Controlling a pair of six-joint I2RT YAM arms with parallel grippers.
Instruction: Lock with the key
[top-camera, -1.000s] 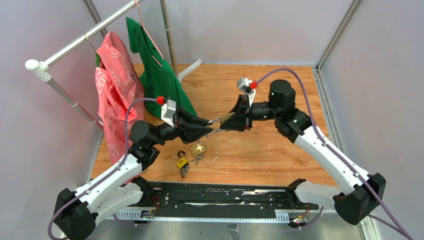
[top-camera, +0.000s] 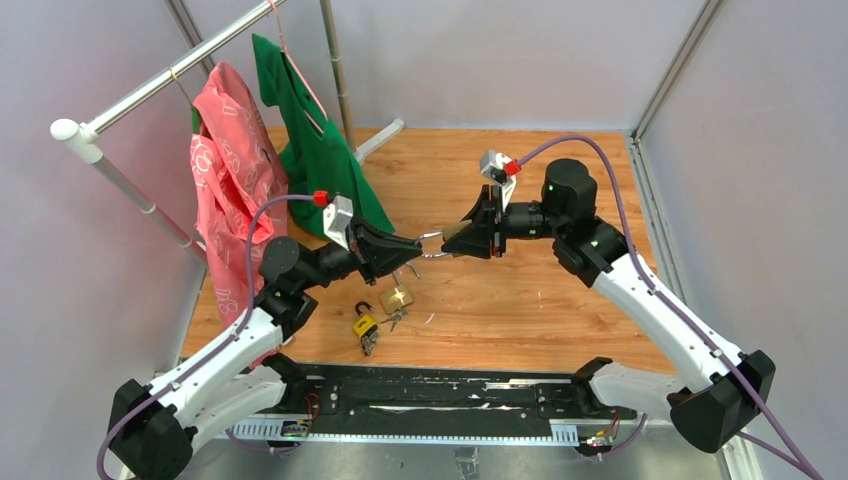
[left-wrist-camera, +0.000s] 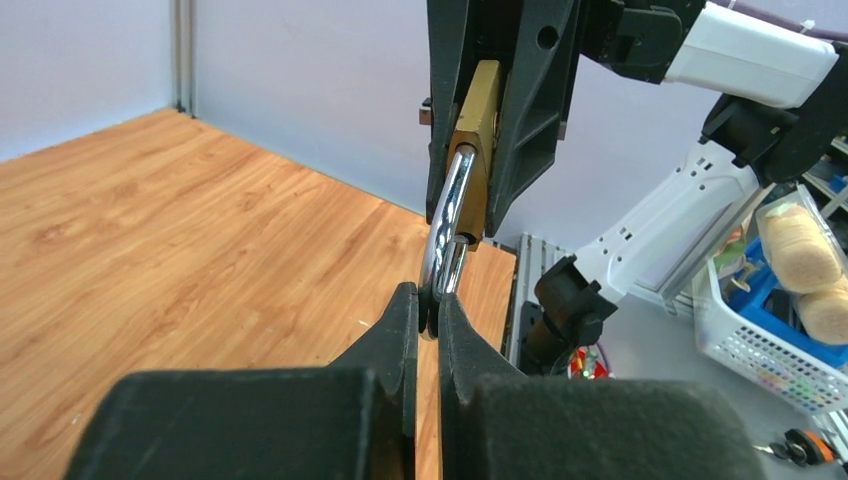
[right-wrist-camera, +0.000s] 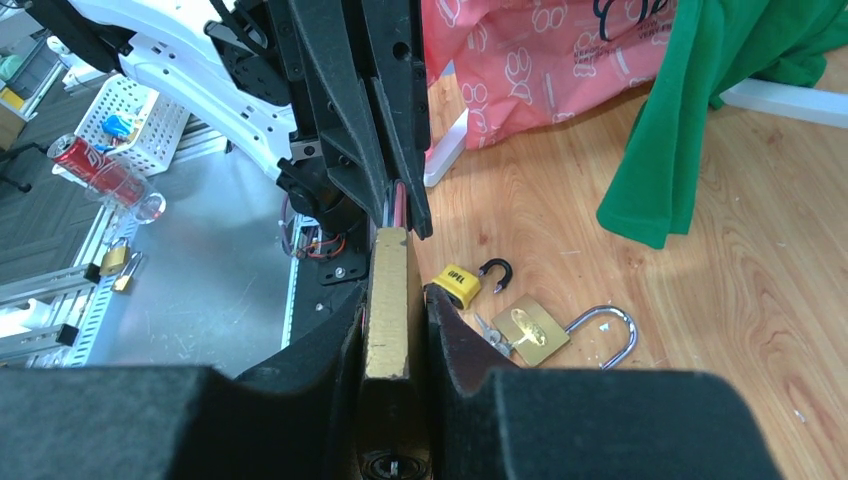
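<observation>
A brass padlock (left-wrist-camera: 478, 110) (right-wrist-camera: 390, 310) is held up in midair by my right gripper (top-camera: 470, 235), which is shut on its body. Its chrome shackle (left-wrist-camera: 449, 220) points toward my left gripper (top-camera: 415, 250), whose fingertips are shut on the end of the shackle. In the right wrist view the padlock body hides most of the shackle, and the keyhole faces that camera. Below on the wooden floor lie a yellow padlock (right-wrist-camera: 459, 285) with an open shackle, another brass padlock (top-camera: 396, 299) with an open shackle, and keys (top-camera: 394, 319).
A clothes rack (top-camera: 130, 105) with a pink cloth (top-camera: 230, 170) and a green cloth (top-camera: 320, 170) stands at the left. Bare wooden floor (top-camera: 530, 320) spreads behind and below the grippers. White walls close the back and sides.
Both grippers and the held padlock have shifted very slightly in the top view, with more of the shackle showing between them. The padlocks on the floor are unchanged.
</observation>
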